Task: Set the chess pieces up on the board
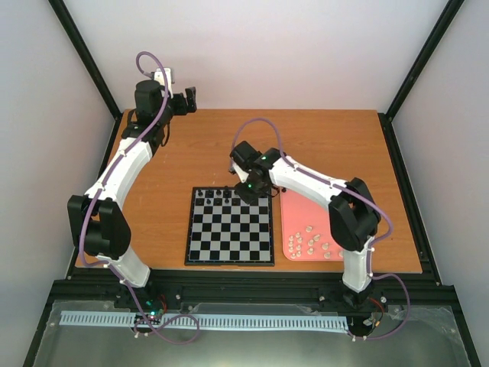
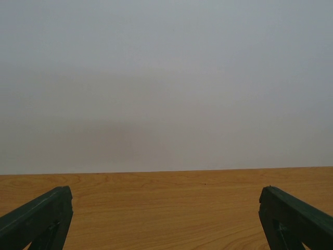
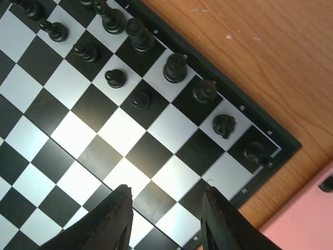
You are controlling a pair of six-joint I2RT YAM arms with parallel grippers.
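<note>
The chessboard (image 1: 231, 237) lies on the table with its far edge partly under my right arm. In the right wrist view, black pieces stand along the board's edge row, among them a knight (image 3: 224, 125) and a corner piece (image 3: 255, 152). In front of that row stand several black pawns, the last one (image 3: 140, 100) at mid-row; the squares from there toward the corner are bare. My right gripper is over the board, its fingers apart and nothing between them. High at the back left, my left gripper is open and empty.
A pink tray (image 1: 299, 210) right of the board holds several white pieces (image 1: 309, 243). One black piece (image 3: 327, 184) shows at the tray's edge. Bare table (image 1: 328, 138) lies behind the board and tray.
</note>
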